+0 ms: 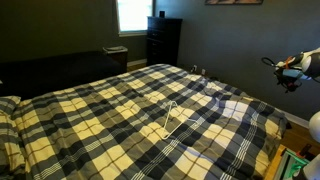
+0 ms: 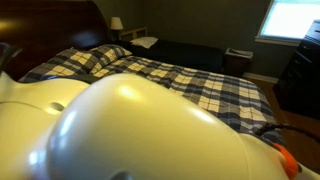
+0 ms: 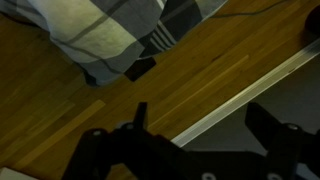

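Note:
My gripper is open in the wrist view, its dark fingers (image 3: 138,118) wide apart with nothing between them. Below it are a wooden floor and a hanging corner of plaid blanket (image 3: 125,30). In exterior view 1 the gripper (image 1: 288,76) hangs at the far right, beyond the bed's edge and in front of the grey wall; its fingers are too small to read there. A thin white hanger-like frame (image 1: 172,121) lies on the plaid bed (image 1: 110,125), well left of the gripper. White arm covers (image 2: 150,130) fill much of exterior view 2.
A pale baseboard (image 3: 245,95) runs along the floor beneath the gripper. Dark drawers (image 1: 164,40) and a small nightstand (image 1: 115,55) stand at the back. Two small white outlets sit on the wall beyond the bed's far edge. Much of the blanket's top is clear.

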